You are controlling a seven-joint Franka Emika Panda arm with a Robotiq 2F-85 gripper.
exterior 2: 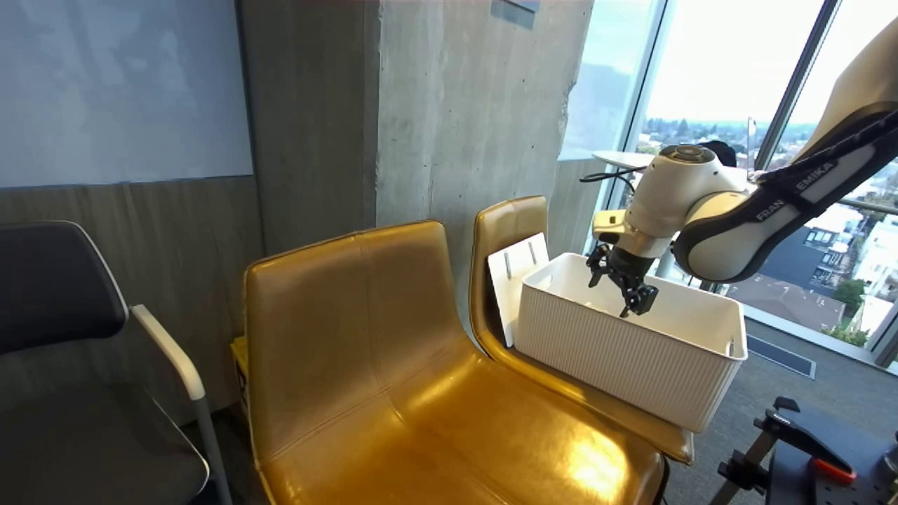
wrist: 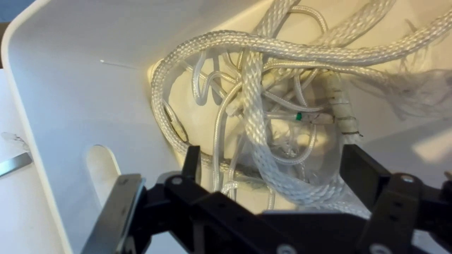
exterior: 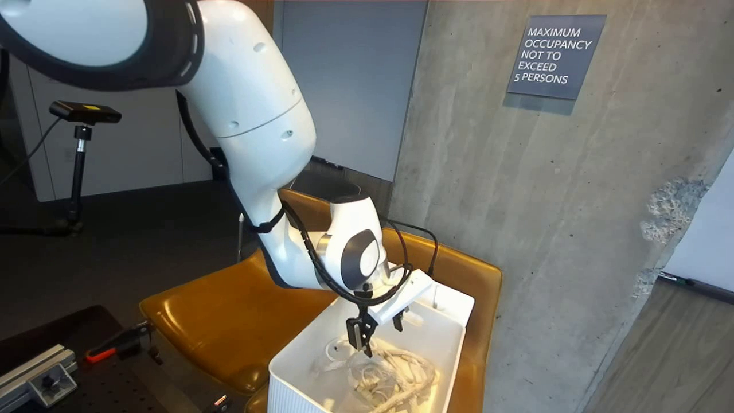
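A white ribbed bin [exterior 2: 623,353] stands on a tan chair. Inside it lies a tangle of white braided ropes and thin cords [wrist: 254,93], some with frayed ends, shown closely in the wrist view. My gripper [exterior: 378,337] reaches down into the bin over the ropes, its fingers wide apart. In the wrist view the black fingers [wrist: 365,177] stand on either side of a thick rope loop, with none of it gripped. From the second exterior view, the bin wall hides the ropes, and the gripper [exterior 2: 612,294] appears at the rim.
A white lid-like panel [exterior 2: 513,282] leans between the bin and the chair back. Another tan chair [exterior 2: 362,337] stands alongside. The bin's walls surround the gripper closely. A dark table with clamps [exterior: 48,378] sits at the lower left.
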